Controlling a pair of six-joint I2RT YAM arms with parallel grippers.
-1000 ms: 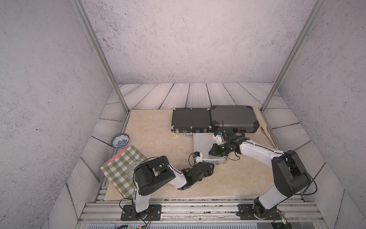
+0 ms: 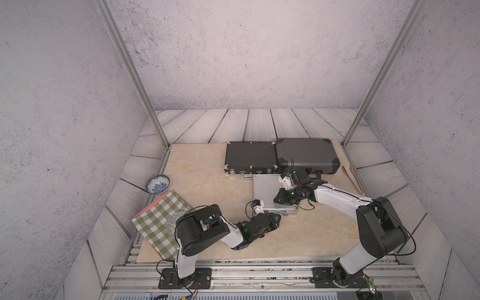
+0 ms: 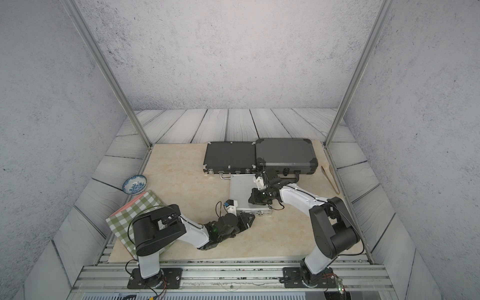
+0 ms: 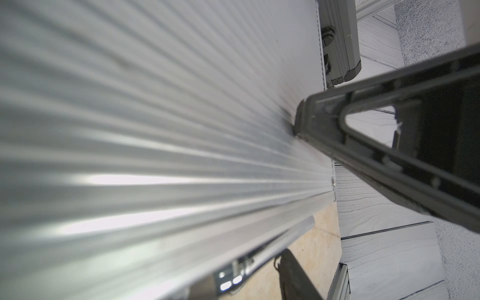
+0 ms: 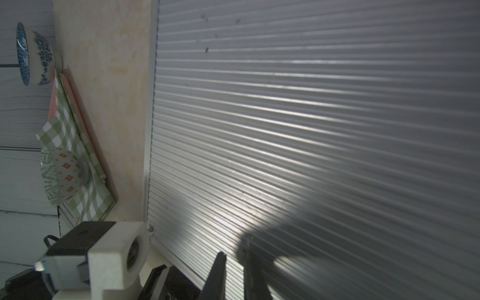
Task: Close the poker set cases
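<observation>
A silver ribbed case [image 2: 265,187] lies closed at table centre, behind it a black case [image 2: 250,155] and a larger dark case [image 2: 305,152], both closed. My left gripper [image 2: 274,221] is at the silver case's near side; in the left wrist view its fingers show at the bottom edge, apart, by the case's front latch, and the large dark finger [image 4: 350,120] at the ribbed surface is my right gripper's. My right gripper [image 2: 280,198] sits low on the silver lid; in the right wrist view its dark fingertips look close together, and what is between them is not visible.
A blue-patterned bowl [image 2: 157,184] and checked cloth [image 2: 155,225] lie at the left. A wooden utensil [image 2: 352,178] lies along the right edge. The beige table [image 2: 195,165] is clear at back left and near right.
My left gripper has shifted very slightly at the silver case's front. The right arm and the cases look unchanged.
</observation>
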